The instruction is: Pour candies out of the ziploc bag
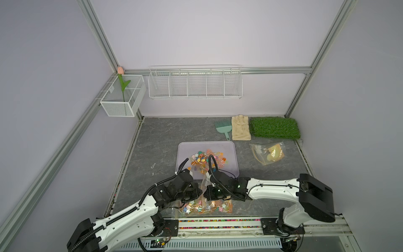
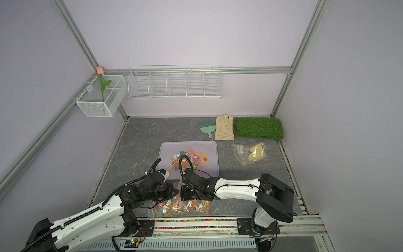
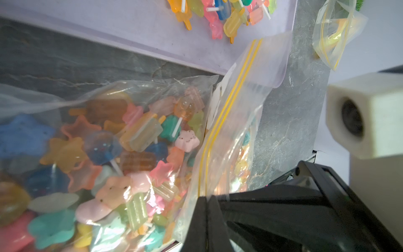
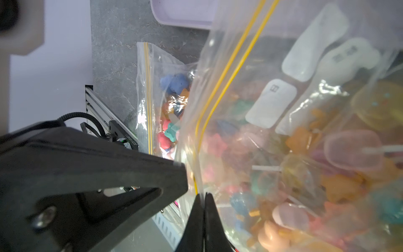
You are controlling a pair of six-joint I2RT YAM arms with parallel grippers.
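A clear ziploc bag [image 3: 235,105] of candies, with a double yellow zip strip, lies in front of the lavender tray [image 1: 183,147]. Its zip edge stands raised between the arms. My left gripper is shut, the film of that edge running into its fingertips. From the opposite side my right gripper is shut too, with film of the same edge at its tips. Candy shapes [image 4: 293,216] and white labels show through the plastic. Loose candies [image 1: 203,159] lie in the tray. The arms partly hide the bag in both top views.
A second candy-filled bag [image 3: 105,168] lies to the left, close beside the first. At the back right are another bag [image 1: 268,153], a green mat [image 1: 275,127], a beige glove [image 1: 240,127] and a dustpan [image 1: 224,128]. The table is clear left of the tray.
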